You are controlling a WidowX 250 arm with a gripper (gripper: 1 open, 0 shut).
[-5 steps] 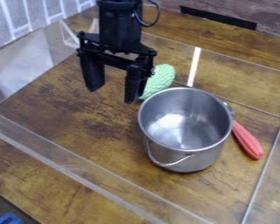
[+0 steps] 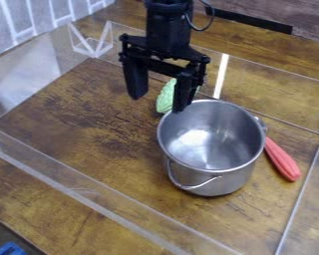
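Note:
My black gripper (image 2: 159, 80) hangs above the wooden table at the upper middle, its two fingers spread apart, just behind and left of a steel pot (image 2: 210, 147). A green textured object (image 2: 166, 98) lies behind the pot, partly hidden by the gripper; I cannot tell that anything is between the fingers. A red object (image 2: 281, 158), long and narrow, lies to the right of the pot.
Clear low walls (image 2: 29, 171) edge the work area. The left half of the wooden table (image 2: 83, 139) is bare. A blue item (image 2: 5, 248) shows at the bottom left corner.
The gripper has moved to the right and slightly up, covering more of the green object. The pot and red object have not moved.

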